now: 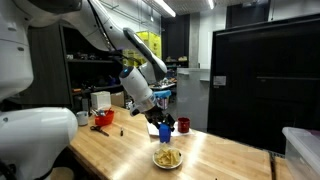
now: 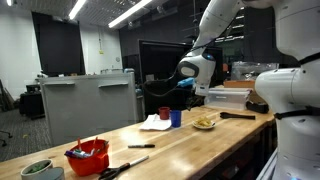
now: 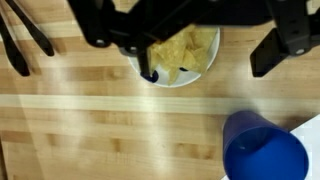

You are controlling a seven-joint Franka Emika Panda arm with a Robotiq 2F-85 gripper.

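Note:
A white plate of yellow chips (image 1: pixel 167 158) rests on the wooden table; the wrist view shows these chips (image 3: pixel 187 50) below and between my fingers. My gripper is open, its dark fingers (image 3: pixel 281 45) wide apart with nothing held between them. In exterior view 1 the arm's end hangs above the table close to the blue cup (image 1: pixel 166 133), partly overlapping it. The blue cup (image 3: pixel 262 148) shows its open mouth at the lower right of the wrist view, clear of the fingers. Behind it stands a red mug (image 1: pixel 184 125).
A red basket (image 2: pixel 87 158) with utensils and a bowl (image 2: pixel 37 170) occupy one end of the table. Dark-handled tools (image 2: pixel 121 169) and a dark marker (image 2: pixel 141 146) lie nearby. A white sheet (image 2: pixel 155 123) lies by the cups. Bare wood separates the tools from the plate.

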